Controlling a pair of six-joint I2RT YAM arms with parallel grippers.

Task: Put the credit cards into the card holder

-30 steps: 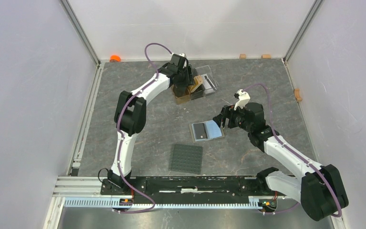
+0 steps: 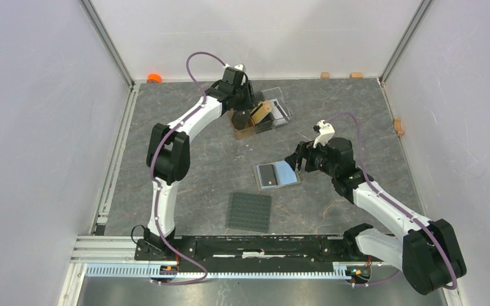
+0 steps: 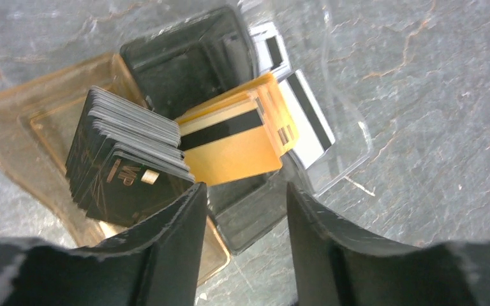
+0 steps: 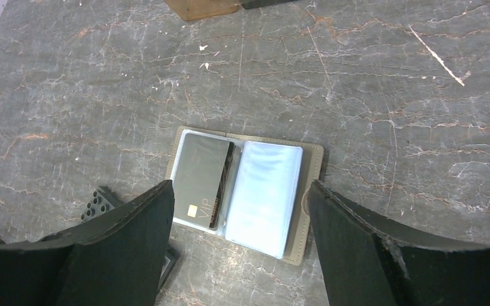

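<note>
The card holder point(image 4: 316, 166) lies spread flat on the table; a black VIP card point(image 4: 198, 182) fills its left pocket, and its right pocket point(image 4: 265, 194) looks pale blue with no card visible. Past its right side, my right gripper stands open and empty. My left gripper is above the trays, its fingers apart with nothing between them. Before it, black cards point(image 3: 127, 166) lean in a stack in the brown tray, yellow cards point(image 3: 239, 137) stand tilted in the grey tray point(image 3: 249, 217), and white cards point(image 3: 309, 118) lie in the clear tray.
A dark ribbed mat point(image 2: 249, 211) lies near the front edge. Small wooden blocks point(image 2: 356, 75) sit at the back edge, with an orange object point(image 2: 154, 78) at the back left. Bare table surrounds the card holder.
My left arm has shifted slightly left and toward the back over the trays. The right arm and the card holder have stayed still.
</note>
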